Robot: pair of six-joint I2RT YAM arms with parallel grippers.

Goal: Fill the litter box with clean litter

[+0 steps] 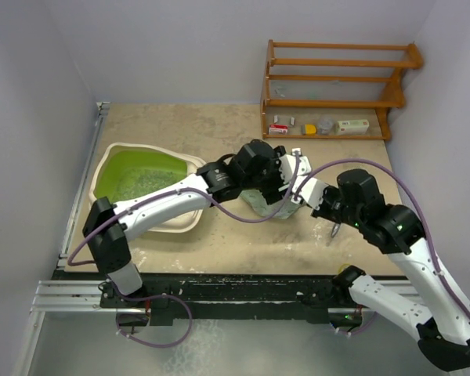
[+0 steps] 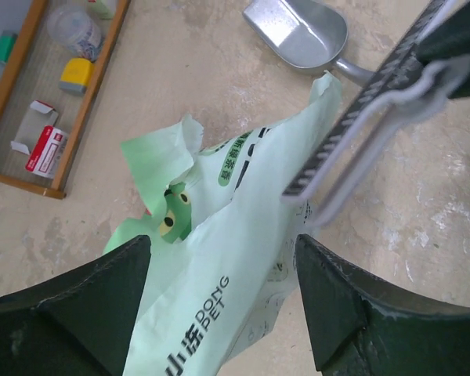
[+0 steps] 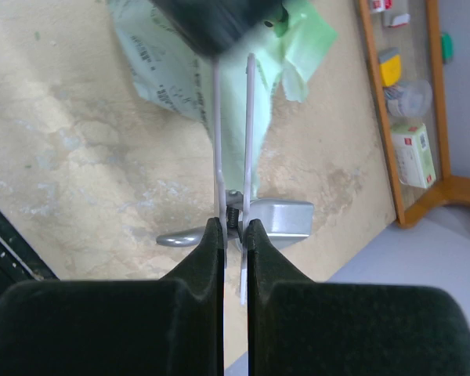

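Note:
A pale green litter bag (image 2: 211, 290) with green print and a torn top lies in the middle of the table, between my left gripper and my right gripper. The left one hangs over the bag with its fingers apart. The right one is shut on a long pale two-pronged tool; a metal scoop (image 3: 286, 219) shows behind it. The white litter box (image 1: 145, 180) with a green inside and grey-green contents is at the left, partly under my left arm.
A wooden shelf (image 1: 329, 104) holding small boxes, a yellow item and a clear container stands at the back right. The table's front edge has a dark rail (image 1: 235, 286). Bare table shows behind the box and right of it.

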